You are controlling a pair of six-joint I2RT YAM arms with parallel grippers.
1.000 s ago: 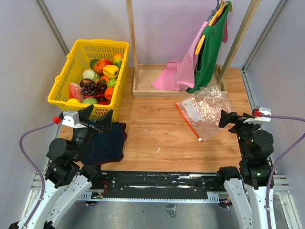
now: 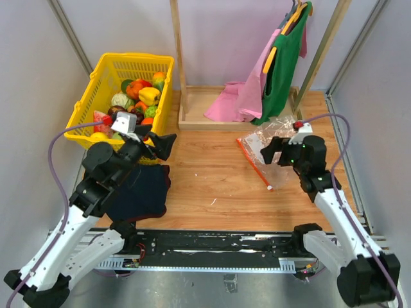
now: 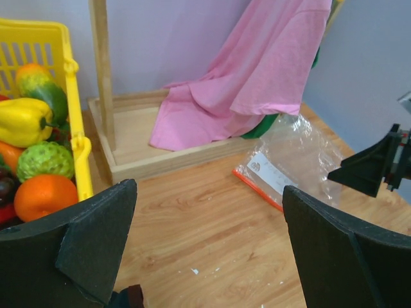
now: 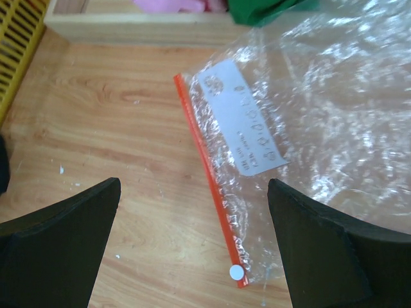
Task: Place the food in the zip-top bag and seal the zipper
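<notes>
A clear zip top bag (image 2: 257,153) with an orange-red zipper strip and a white label lies flat on the table, right of centre. In the right wrist view the zipper strip (image 4: 209,170) runs down to a white slider (image 4: 237,272). My right gripper (image 2: 273,153) is open above the bag, covering part of it from the top. Toy food, such as a yellow pepper (image 2: 149,96) and an orange (image 3: 46,197), fills the yellow basket (image 2: 109,61). Open and empty, my left gripper (image 2: 158,142) hangs at the basket's front right corner.
Behind the bag stands a wooden rack (image 2: 182,109) with a pink cloth (image 2: 241,99) and a green garment (image 2: 282,67) hanging on it. Dark folded cloth (image 2: 144,192) lies before the basket. The table's middle is bare.
Both arms have moved forward from the front edge. My right gripper has shifted left over the bag; my left one has moved right and now hides some of the food. The bag has not moved.
</notes>
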